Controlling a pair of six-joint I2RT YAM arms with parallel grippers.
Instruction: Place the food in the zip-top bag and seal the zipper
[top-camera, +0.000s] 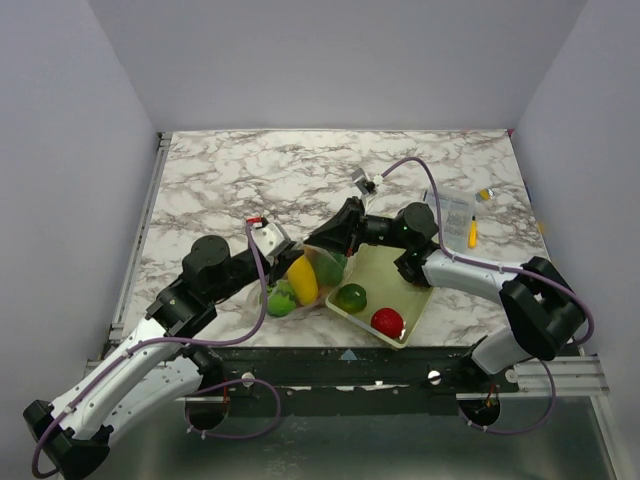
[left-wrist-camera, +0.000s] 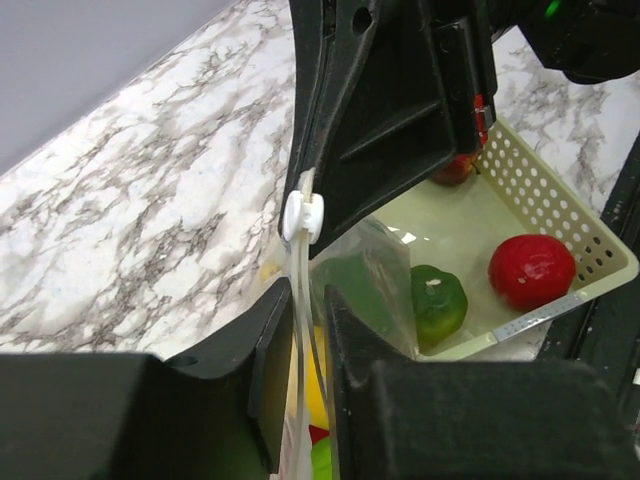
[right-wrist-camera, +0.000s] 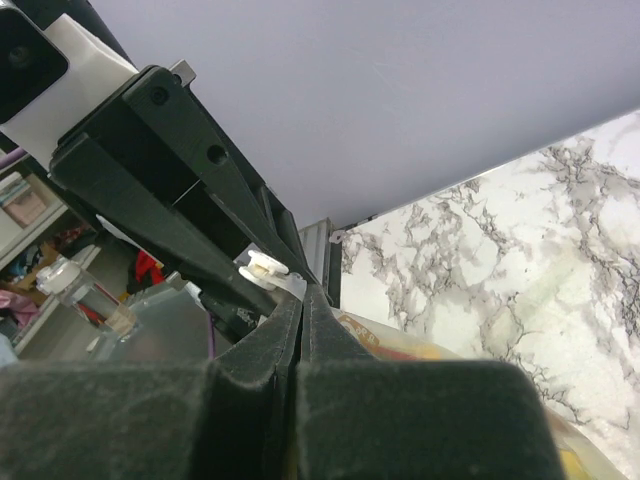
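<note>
The clear zip top bag (top-camera: 325, 262) stands with its top raised, holding a yellow food piece (top-camera: 302, 279), a green one (top-camera: 281, 298) and something dark green. Its white slider (left-wrist-camera: 303, 216) sits on the zip strip beside the right fingertips. My right gripper is shut, the thin end of the strip running into its fingertips. My left gripper stands slightly open around the strip, its fingers to either side and a narrow gap showing. In the top view the left gripper (top-camera: 293, 248) is just left of the right gripper (top-camera: 312, 242).
Right of the bag, a pale green basket (top-camera: 376, 275) holds a green pepper (top-camera: 351, 297), a red tomato (top-camera: 387, 322) and another red item partly under the right arm. A clear container (top-camera: 455, 212) lies farther right. The marble table (top-camera: 250, 160) is clear at the back.
</note>
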